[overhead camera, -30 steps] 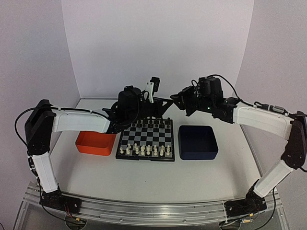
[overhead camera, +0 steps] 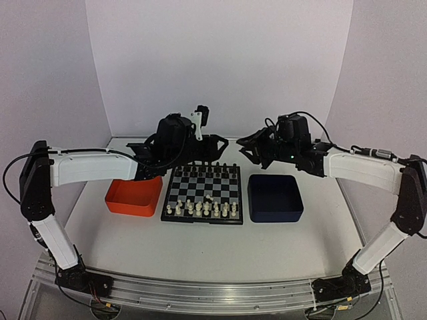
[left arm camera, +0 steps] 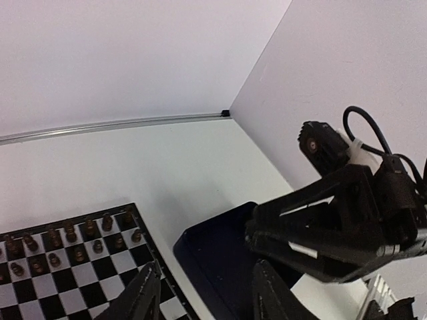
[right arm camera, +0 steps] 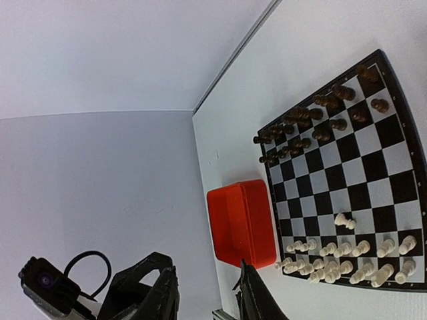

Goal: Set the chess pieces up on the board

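One white chess piece (right arm camera: 344, 221) lies on its side on the board (overhead camera: 193, 187), a little in front of the white rows. My right gripper stands open, its fingers bare. Spread open too is my left gripper, with nothing between its fingers. Both hang above the far side of the board, facing each other with a small gap between them in the top view. Other white pieces (right arm camera: 361, 248) stand in rows along the near edge. Dark brown pieces (right arm camera: 338, 125) fill the far rows.
An orange-red bin (overhead camera: 133, 198) sits left of the board, and a dark blue bin (overhead camera: 275, 198) sits to its right. Between the two colours, the middle squares are bare except for the fallen piece. The table in front is clear.
The white piece, earlier not on the board when my right gripper had the left one meeting it, now lies there. Both grippers have opened, and the left has drawn back leftward.
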